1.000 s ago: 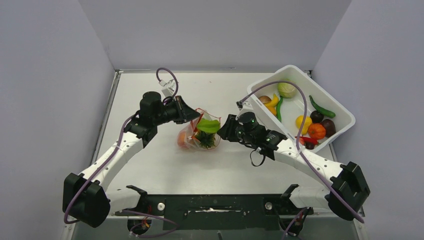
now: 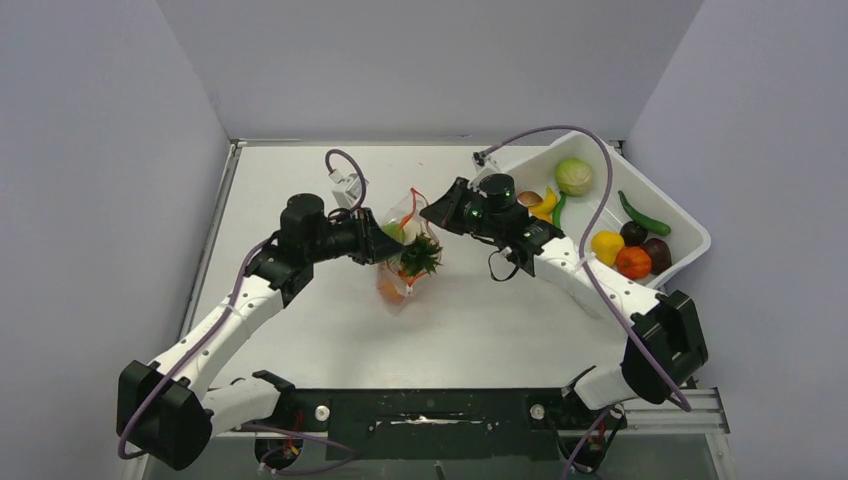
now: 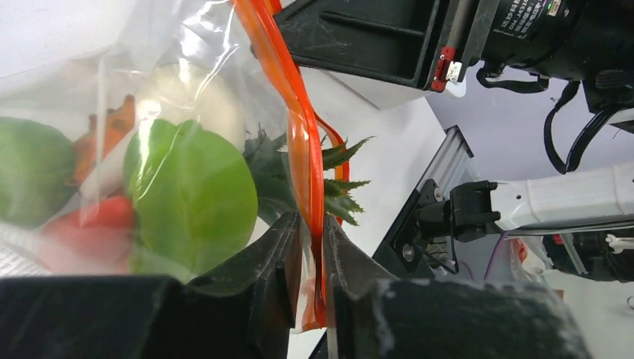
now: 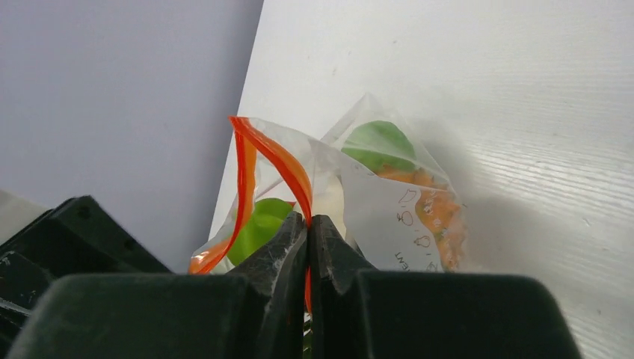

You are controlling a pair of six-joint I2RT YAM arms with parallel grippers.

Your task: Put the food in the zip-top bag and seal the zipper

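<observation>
The clear zip top bag (image 2: 390, 293), with an orange-edged mouth, stands mid-table, packed with food. Inside, a green pepper (image 3: 191, 198), a red one (image 3: 93, 232) and spiky green leaves (image 2: 421, 255) show. My right gripper is shut on the orange rim (image 4: 280, 161) on one side of the mouth. At the near-left side of the mouth, my left gripper stands slightly open, a narrow gap between its fingers and the orange strip (image 3: 305, 157) running through it. The mouth gapes in the right wrist view.
At the right, a white bin (image 2: 690, 222) holds a cabbage (image 2: 573, 176), a banana (image 2: 545, 204), a yellow fruit (image 2: 606, 246), a pumpkin (image 2: 633, 263) and other produce. The table's left part (image 2: 270, 190) and front are clear.
My right gripper has moved up and left, pulling its side of the rim with it. The left has moved toward the front. The bag's mouth has narrowed and turned; the grippers are closer together.
</observation>
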